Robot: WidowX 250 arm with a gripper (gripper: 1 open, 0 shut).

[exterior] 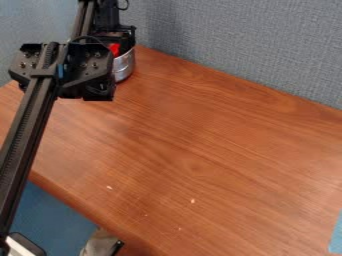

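Observation:
The black arm and its carriage (60, 70) fill the left side of the view, with a rail running down to the bottom left. Behind the carriage, near the back left corner, a silver cylindrical container (123, 66) stands on the wooden table (201, 150), with a small red item (115, 49) at its top, partly covered by black parts of the robot. I cannot make out my gripper's fingers or whether they are open or shut.
Grey fabric partitions (247, 45) border the back of the table. The middle and right of the tabletop are clear apart from tiny pale specks. A blue strip (335, 236) shows at the lower right edge.

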